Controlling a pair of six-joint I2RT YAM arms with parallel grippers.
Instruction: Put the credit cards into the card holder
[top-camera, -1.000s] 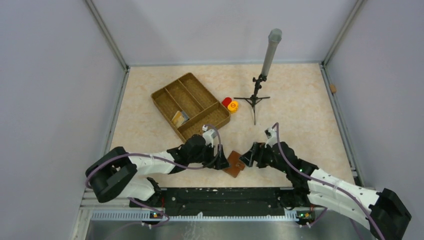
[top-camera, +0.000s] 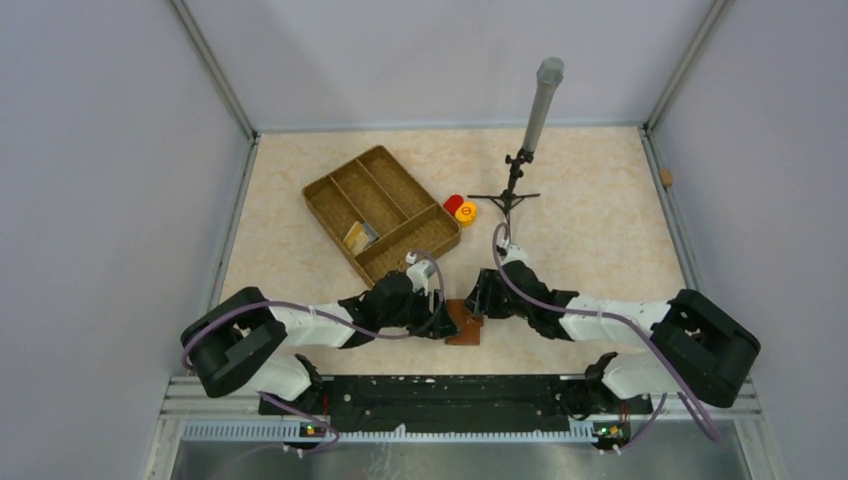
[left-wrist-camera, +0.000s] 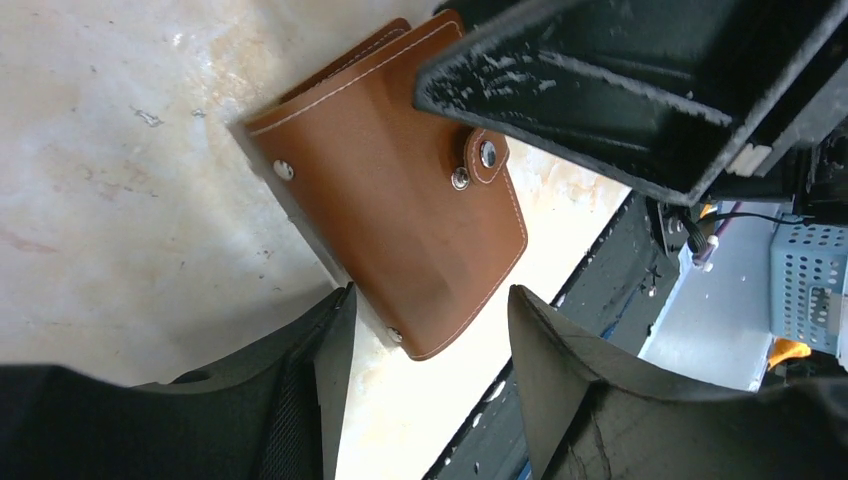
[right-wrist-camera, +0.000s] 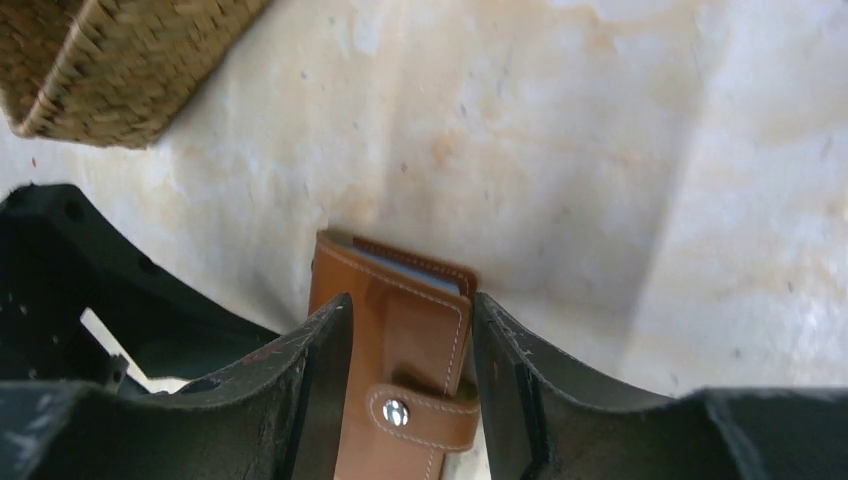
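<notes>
The brown leather card holder (top-camera: 463, 336) lies on the table between the two grippers. In the left wrist view, the holder (left-wrist-camera: 420, 220) shows its snap strap, with my left gripper part open at its near corner. My right gripper is also part open, its fingers on either side of the holder's upper part; whether they touch it I cannot tell. A bluish-grey edge (right-wrist-camera: 405, 264) shows inside the holder's mouth. Cards (top-camera: 359, 237) lie in a compartment of the woven tray (top-camera: 437, 214).
Red and yellow round items (top-camera: 465, 212) sit beside the tray's right corner. Behind the right arm stands a small black tripod (top-camera: 512, 185) with a grey tube on it. The table's right side is clear.
My right gripper has moved left and slightly back, over the holder's upper right part. The holder has turned from slanted to nearly square with the table edge. The left arm has barely moved.
</notes>
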